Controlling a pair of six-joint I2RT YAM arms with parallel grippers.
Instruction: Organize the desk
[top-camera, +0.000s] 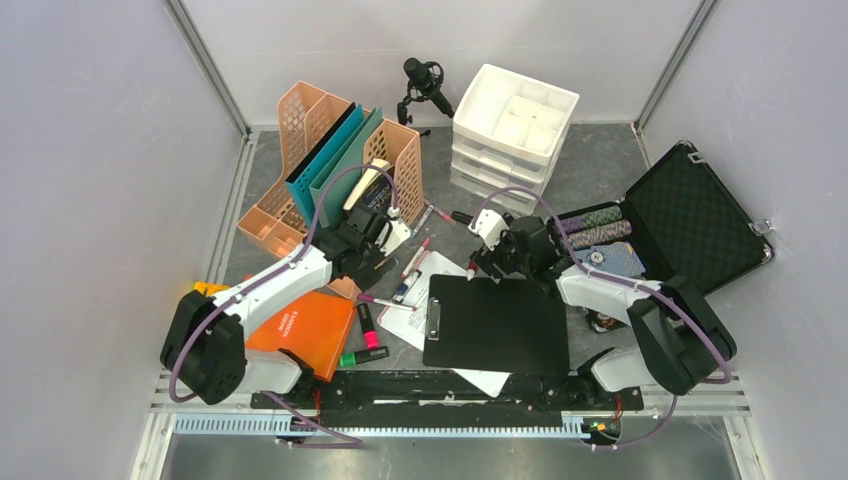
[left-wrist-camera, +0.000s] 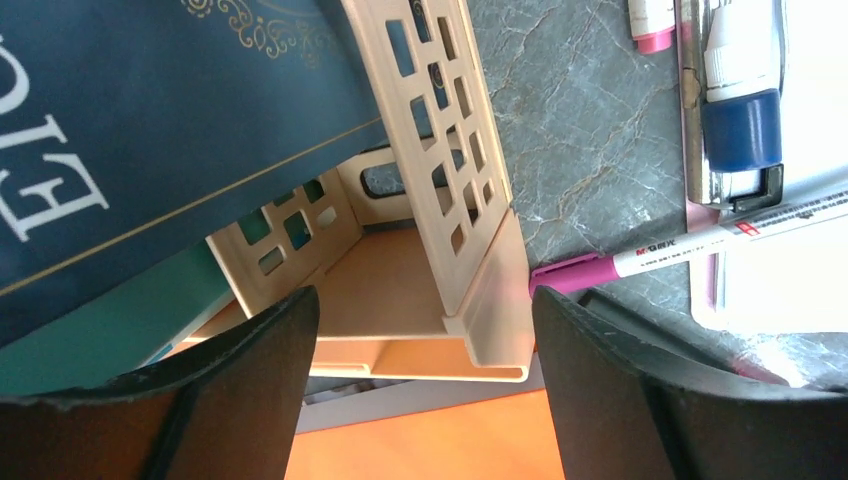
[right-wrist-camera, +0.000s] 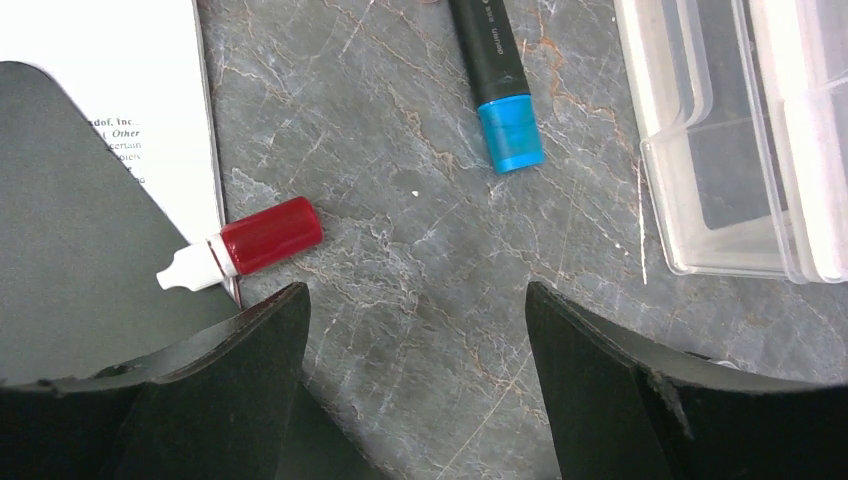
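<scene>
My left gripper (top-camera: 376, 262) hangs over the front of the peach organizer (left-wrist-camera: 470, 180), which holds teal folders (top-camera: 338, 170) and a dark navy book (left-wrist-camera: 200, 110). Its fingers stand apart above a pink-capped pen (left-wrist-camera: 700, 240) and an orange folder (top-camera: 300, 330), with the organizer's corner seen between them. My right gripper (top-camera: 486, 262) is open beside the black clipboard (top-camera: 500, 330), with bare desk between its fingers. A small red bottle (right-wrist-camera: 270, 235) lies on the paper's edge left of them, and a blue-capped black marker (right-wrist-camera: 490, 70) lies beyond.
The white drawer unit (top-camera: 515, 120) and microphone (top-camera: 420, 80) stand at the back. An open black case (top-camera: 700, 220) with rolled items lies on the right. Pens, markers and papers (top-camera: 420, 270) clutter the centre.
</scene>
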